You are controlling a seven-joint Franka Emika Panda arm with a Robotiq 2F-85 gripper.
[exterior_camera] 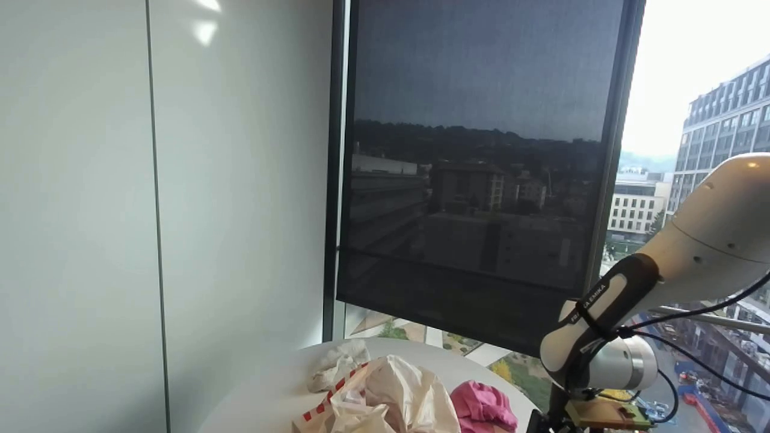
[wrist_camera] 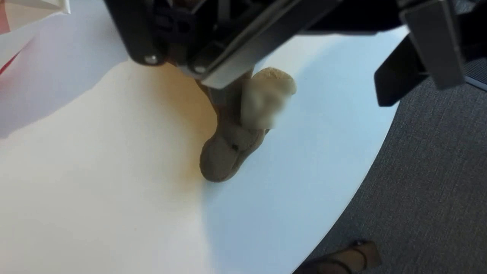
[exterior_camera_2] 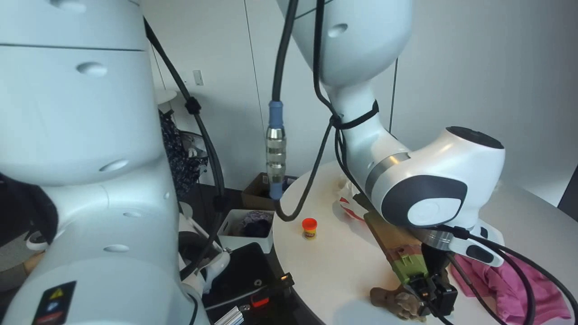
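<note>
A brown soft toy (wrist_camera: 223, 153) with a paler, fluffy part lies on the white round table (wrist_camera: 114, 205), close to its edge. In the wrist view my gripper is open, its fingers wide apart. The left finger overlaps the upper part of the toy and hides some of it; whether they touch I cannot tell. The other finger is out to the right, past the toy and over the table's edge. From exterior view 2, the gripper (exterior_camera_2: 431, 303) is low at the table, right beside the toy (exterior_camera_2: 387, 298).
A pink cloth (exterior_camera_2: 506, 281) lies to the right of my gripper. Behind the arm is a crumpled bag with red stripes (exterior_camera: 397, 393), with a whitish crumpled thing (exterior_camera: 339, 364) near it. A small red-lidded tub (exterior_camera_2: 309, 227) stands farther back, with clear table around it.
</note>
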